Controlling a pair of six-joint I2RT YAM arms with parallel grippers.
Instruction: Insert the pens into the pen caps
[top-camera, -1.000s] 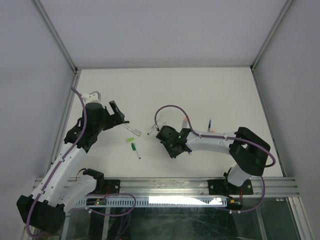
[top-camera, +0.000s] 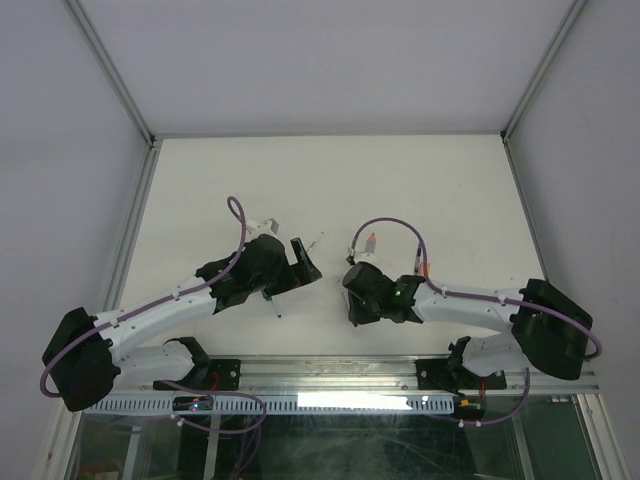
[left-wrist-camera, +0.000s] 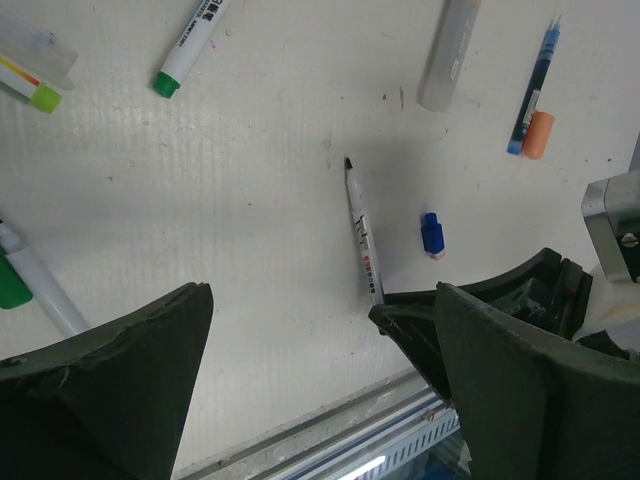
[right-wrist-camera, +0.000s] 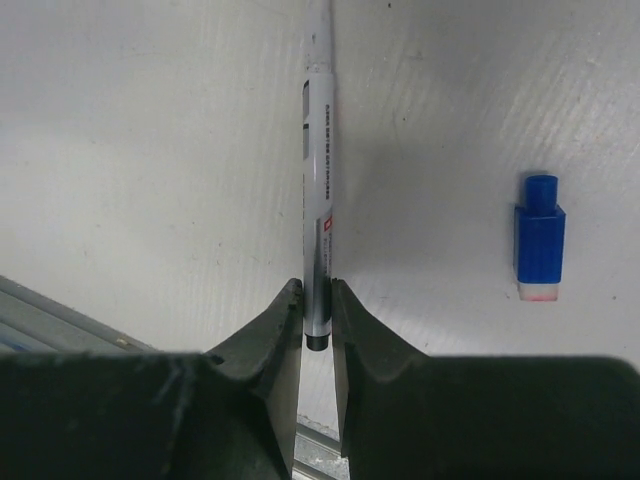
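My right gripper is shut on the end of a thin white pen with a black end; the same pen shows in the left wrist view (left-wrist-camera: 363, 225), its dark tip pointing up. My left gripper (top-camera: 305, 265) is open and hangs over the table left of the right one. A small blue cap (right-wrist-camera: 540, 245) lies beside the held pen. Green-ended white markers (left-wrist-camera: 190, 45) and a white pen with a green cap (left-wrist-camera: 50, 290) lie on the table.
A clear marker with an orange end (left-wrist-camera: 448, 55), a blue pen (left-wrist-camera: 532, 85) and an orange cap (left-wrist-camera: 538, 135) lie to the right. The back of the table (top-camera: 330, 175) is clear. Rails run along the front edge.
My left arm has swung right, bringing its gripper toward the middle. My right gripper has shifted a little to the right.
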